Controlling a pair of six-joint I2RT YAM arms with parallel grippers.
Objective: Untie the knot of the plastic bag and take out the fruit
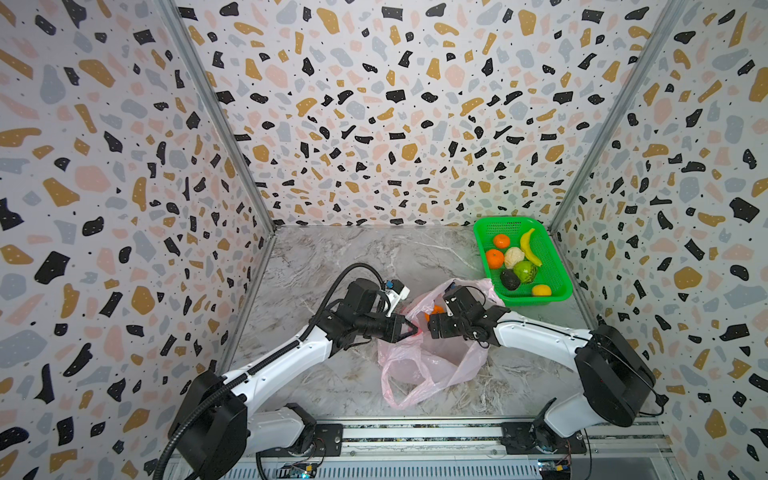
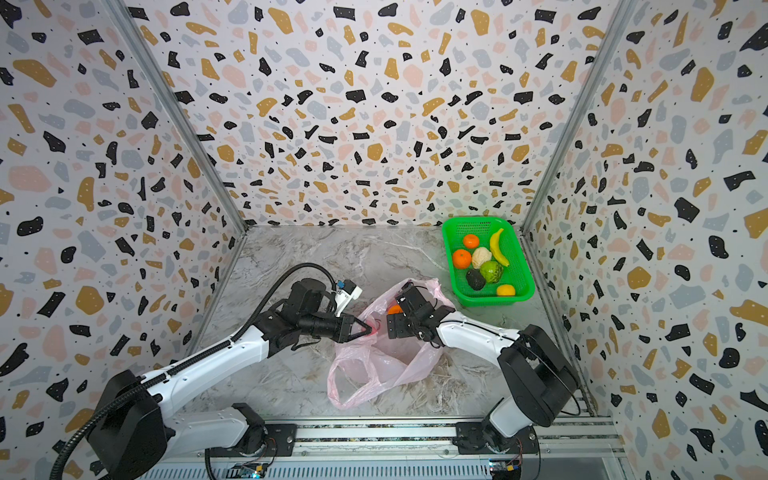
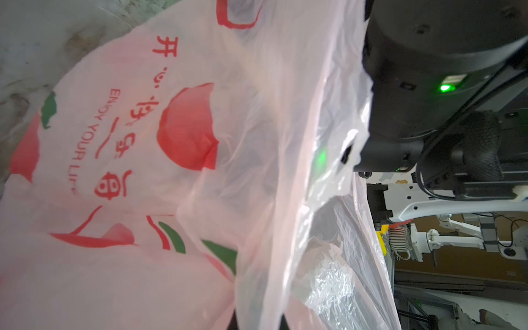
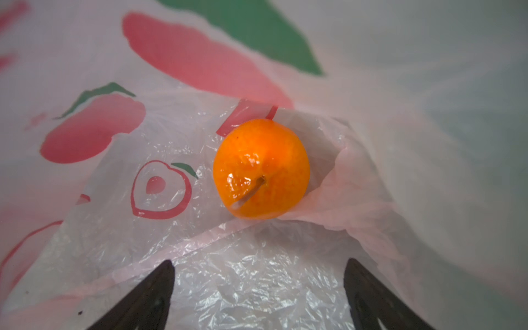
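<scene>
A pink plastic bag (image 1: 424, 376) lies loosely opened on the marble table. My left gripper (image 1: 404, 328) is shut on the bag's upper left edge, with plastic bunched between its fingertips in the left wrist view. Inside the bag, an orange (image 4: 261, 167) rests on the crumpled film. My right gripper reaches into the bag, open, its two fingers apart just short of the orange with nothing between them. In both top views the orange (image 2: 393, 309) is partly hidden behind the right gripper.
A green basket (image 1: 560, 280) at the back right holds several fruits, among them a banana (image 1: 529, 244), oranges and an avocado. The back left of the table (image 1: 336, 248) is bare. The bag lies close to the basket's front.
</scene>
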